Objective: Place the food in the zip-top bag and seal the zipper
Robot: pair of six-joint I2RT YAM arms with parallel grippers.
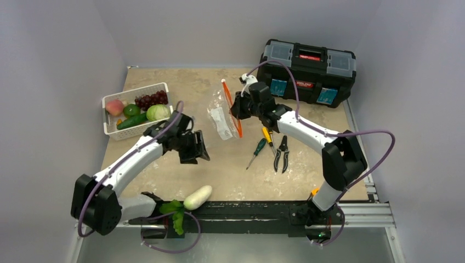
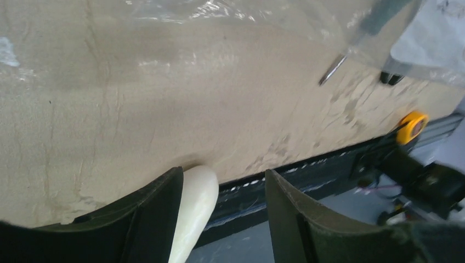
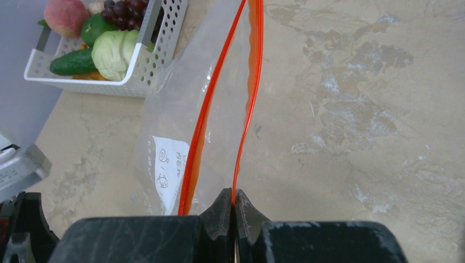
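Observation:
A white radish (image 1: 198, 197) with green leaves (image 1: 176, 212) lies across the table's front edge, leaves overhanging the black rail. My left gripper (image 1: 202, 147) stands open behind it, apart from it. In the left wrist view the radish (image 2: 198, 200) shows beyond the parted fingers (image 2: 173, 192), not gripped. The clear zip top bag (image 1: 217, 116) hangs by its orange zipper, with my right gripper (image 1: 234, 109) shut on one zipper strip. In the right wrist view that strip runs between the fingertips; the two orange strips (image 3: 204, 109) are spread apart, and no food shows inside the bag (image 3: 164, 109).
At the back left is a white basket (image 1: 135, 130) of produce. A black toolbox (image 1: 307, 71) fills the back right. The screwdriver (image 1: 257, 150) and pruners (image 1: 283, 154) lie right of centre. Bare tabletop (image 1: 219, 175) stretches between the bag and front edge.

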